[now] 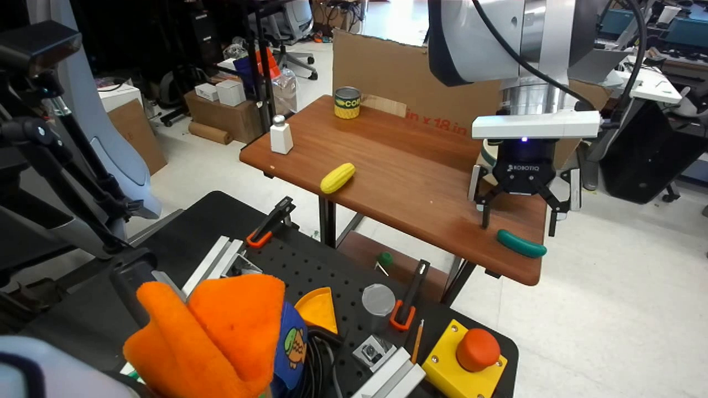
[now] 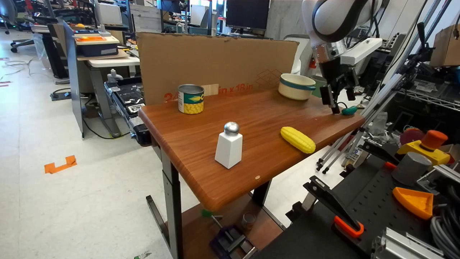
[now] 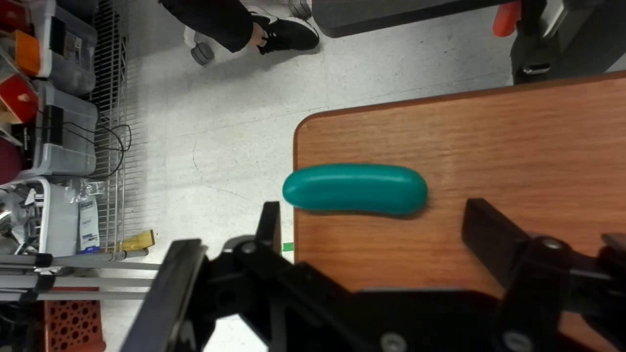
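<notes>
A teal, rounded, sausage-like object (image 1: 521,243) lies at the right front corner of the brown table (image 1: 411,179). In the wrist view the teal object (image 3: 355,188) lies crosswise just beyond the fingertips, with its left end jutting slightly past the table edge. My gripper (image 1: 519,225) points down close to the tabletop, behind that object. Its fingers (image 3: 268,226) are spread wide and nothing sits between them. One finger is over the wood, while the other hangs outside the table's edge.
A cream pot with a teal band (image 2: 297,87) stands behind the gripper. A yellow corn cob (image 1: 338,178), white shaker (image 1: 281,138) and corn can (image 1: 347,103) occupy the table's far left half. Cardboard (image 2: 215,60) lines the back; the table's middle is clear.
</notes>
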